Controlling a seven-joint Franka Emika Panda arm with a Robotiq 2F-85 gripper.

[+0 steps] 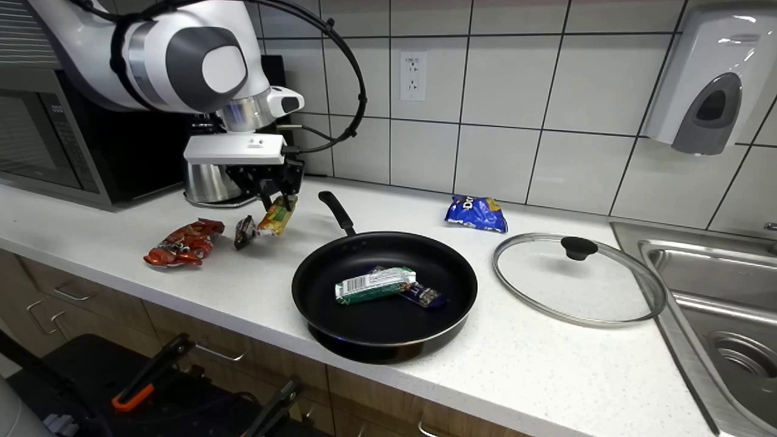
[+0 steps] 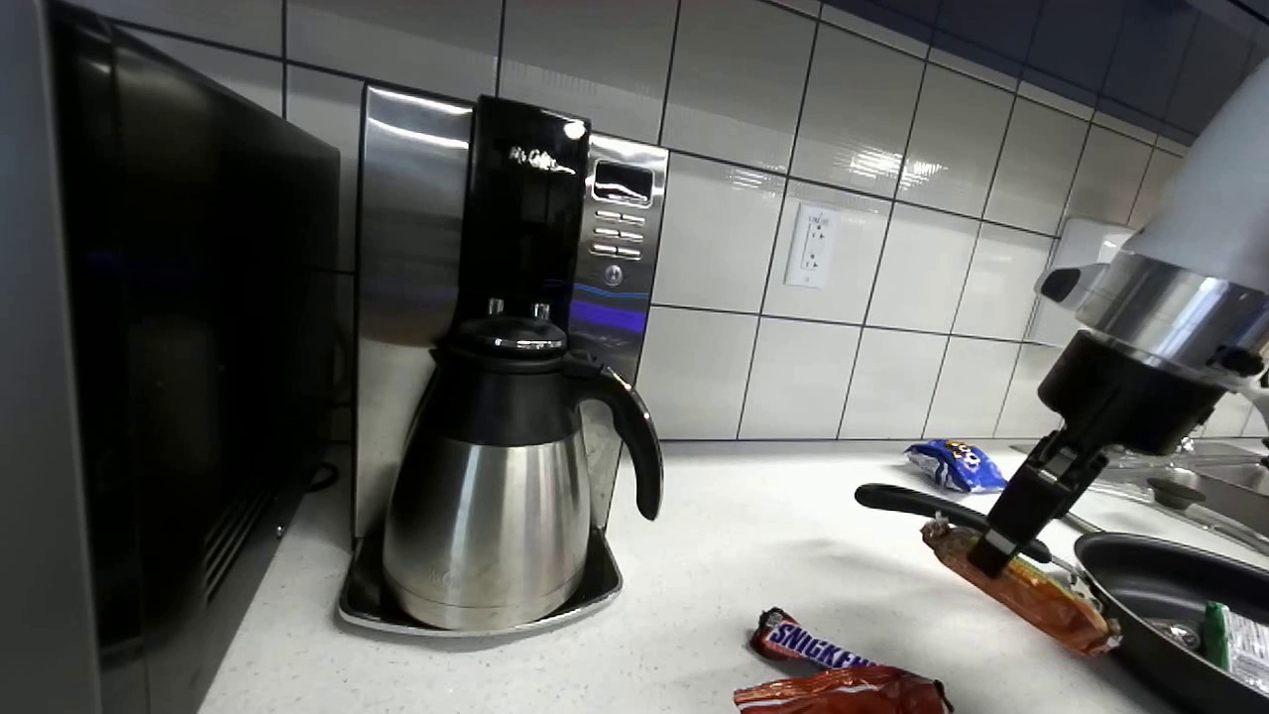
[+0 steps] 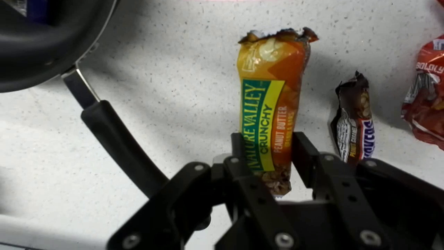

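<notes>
Held above the counter is a yellow and orange Nature Valley peanut butter bar [image 3: 266,104]; my gripper is shut on it, one finger along each long side. The same bar [image 1: 277,216] shows below the gripper [image 1: 278,200] in exterior view 1, left of the pan handle. The black frying pan [image 1: 320,320] holds a green-wrapped bar [image 1: 375,284] lying across a dark blue one [image 1: 424,295]. On the counter beside the held bar lies a Snickers [image 3: 353,121], with a red chip bag [image 1: 186,244] farther left in exterior view 1.
A glass lid [image 1: 583,284] lies right of the pan, near the sink [image 1: 728,291]. By the wall rests a blue Doritos bag [image 1: 477,213]. The pan's handle [image 3: 125,150] points back toward the wall. A coffee maker [image 2: 512,476] and microwave [image 1: 51,138] stand at the left.
</notes>
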